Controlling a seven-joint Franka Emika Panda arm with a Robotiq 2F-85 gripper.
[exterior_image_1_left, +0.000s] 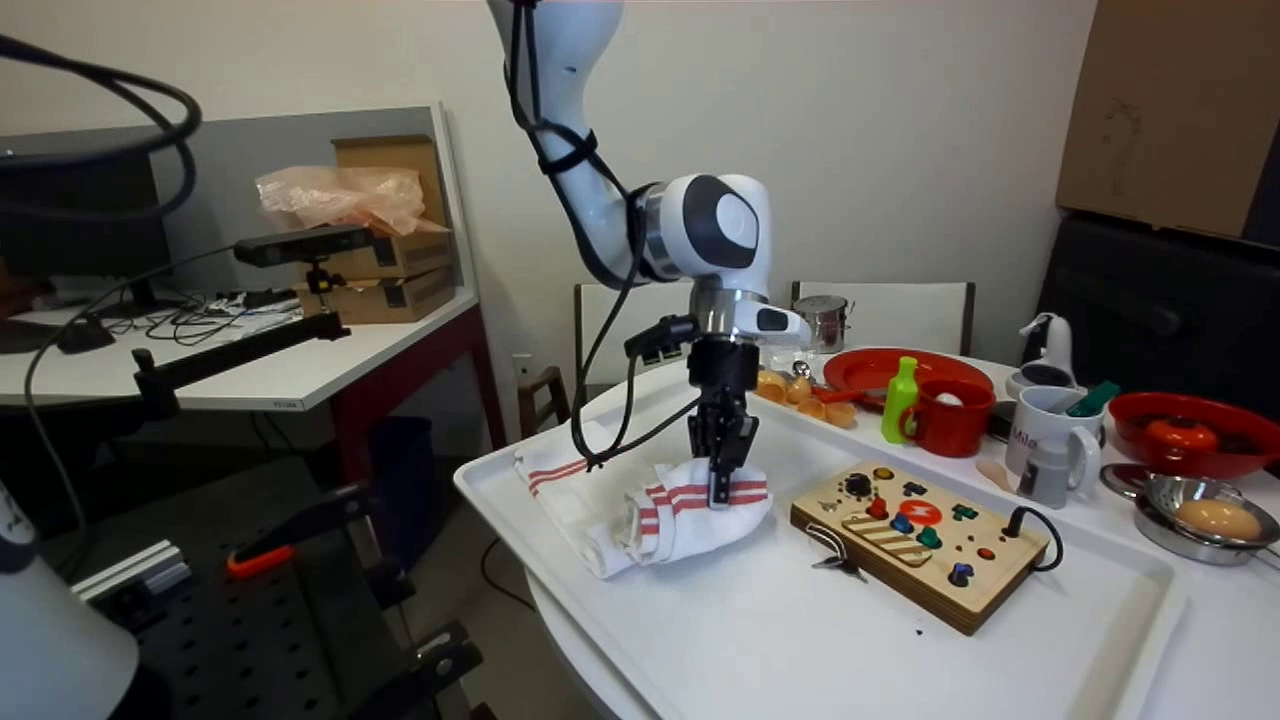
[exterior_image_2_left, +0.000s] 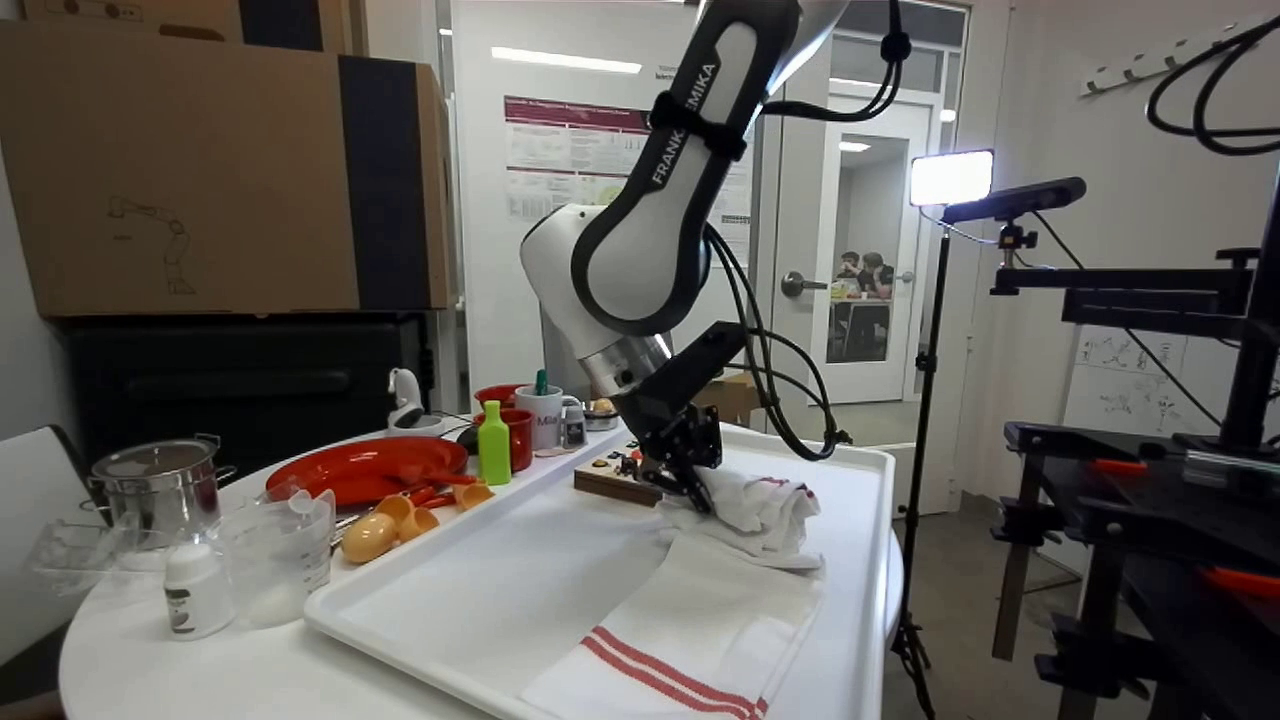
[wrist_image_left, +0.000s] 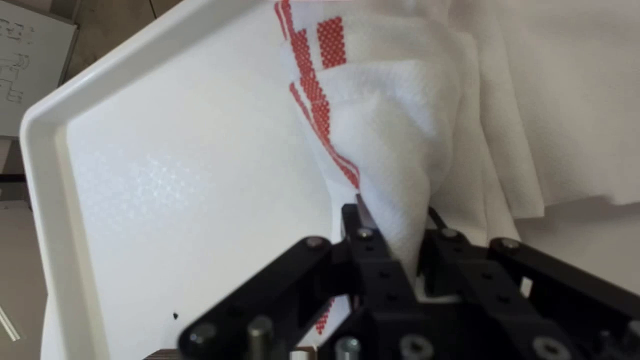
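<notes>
My gripper is shut on a fold of the white towel (wrist_image_left: 390, 114) with red stripes; the cloth bunches up between its fingers. In exterior view 1 the gripper (exterior_image_1_left: 720, 492) points down at the left part of the white tray (exterior_image_1_left: 960, 672), low over the tray floor. Part of the towel (exterior_image_2_left: 708, 612) lies flat on the tray, its striped end toward the front in exterior view 2. The held part is doubled over on top in a rumpled heap. How the layers lie beneath the gripper is hidden.
A wooden board with knobs and switches (exterior_image_1_left: 924, 540) sits in the tray, right of the towel. Beyond the tray's rim stand a green bottle (exterior_image_1_left: 900, 398), a red mug (exterior_image_1_left: 950, 418), a red plate (exterior_image_2_left: 372, 468) and a clear measuring cup (exterior_image_2_left: 278, 558). The tray's front right is clear.
</notes>
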